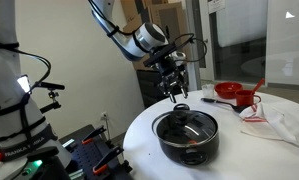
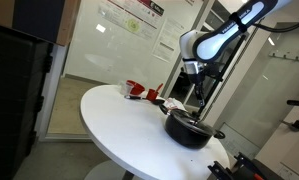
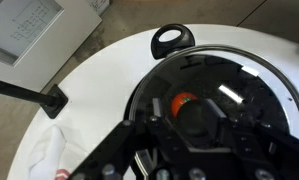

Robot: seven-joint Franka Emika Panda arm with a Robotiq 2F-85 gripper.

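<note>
A large black pot [image 1: 186, 145] stands near the table's front edge, a side handle towards the exterior camera. In the wrist view a round glass lid [image 3: 252, 92] with a metal rim fills the centre and right, and something red [image 3: 183, 103] shows through the glass. My gripper [image 1: 175, 97] is above the pot, pointing down, in exterior view 1. The lid's dark round knob [image 3: 193, 119] lies in line with the fingers in the wrist view. Dark parts blend there, so whether the fingers touch the knob is unclear.
Behind the pot are a red bowl [image 1: 228, 90], a red mug [image 1: 246, 98] and a dark utensil [image 1: 218, 102]. A white cloth [image 1: 274, 123] lies at the right. The table's left part is clear in exterior view 2.
</note>
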